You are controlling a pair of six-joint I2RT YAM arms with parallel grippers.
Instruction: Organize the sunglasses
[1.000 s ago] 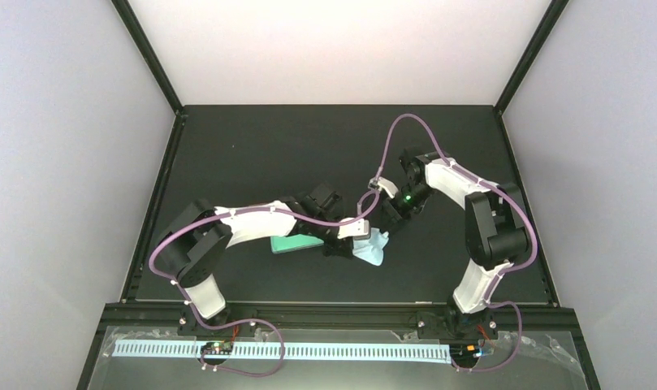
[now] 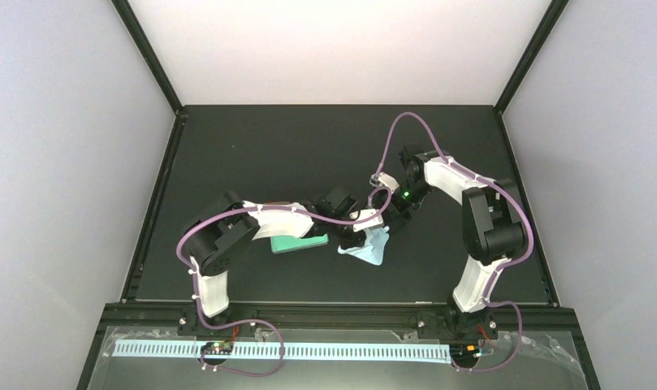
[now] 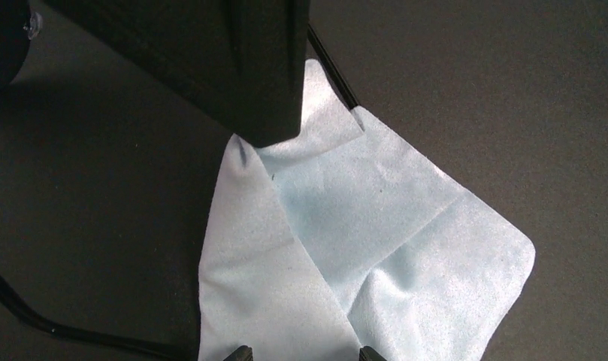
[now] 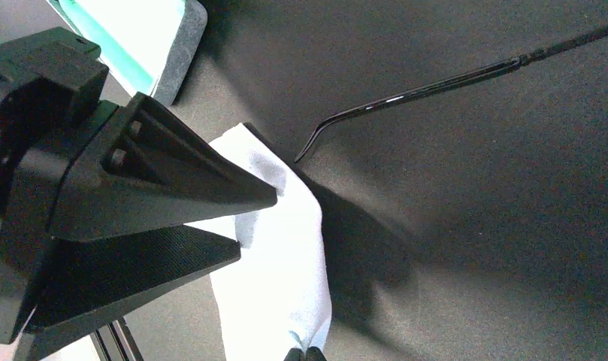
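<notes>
A pale blue cloth (image 2: 363, 252) (image 3: 406, 195) (image 4: 270, 271) lies creased on the dark mat beside a green case (image 2: 299, 243) (image 4: 124, 41). In the left wrist view my left gripper is open over the cloth, its fingertips at the bottom edge. My right gripper is shut at the cloth's end, apparently pinching it; its fingertips are barely in view. A thin black bent temple arm (image 4: 413, 95), likely of the sunglasses, shows in the right wrist view; the rest of them is hidden.
Both arms crowd the middle of the mat (image 2: 227, 146), hiding part of the case. The back and sides of the mat are clear.
My left arm has shifted to the right over the last second, uncovering more of the cloth in the top view. The right arm has barely moved.
</notes>
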